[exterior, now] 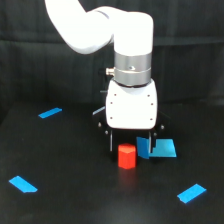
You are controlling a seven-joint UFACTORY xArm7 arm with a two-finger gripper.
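Observation:
A red block sits on the dark table, just below the white hand of the arm. Directly behind it and slightly to the right is a blue block, partly hidden by the red one. My gripper points down over the two blocks, its dark fingers set wide apart, one to the left of the red block and one to the right near the blue block. The fingertips are hard to make out against the dark table. Whether the fingers touch either block cannot be told.
A flat light-blue patch lies just right of the blocks. Other blue strips mark the table at front left, front right and back left. The surface between them is clear.

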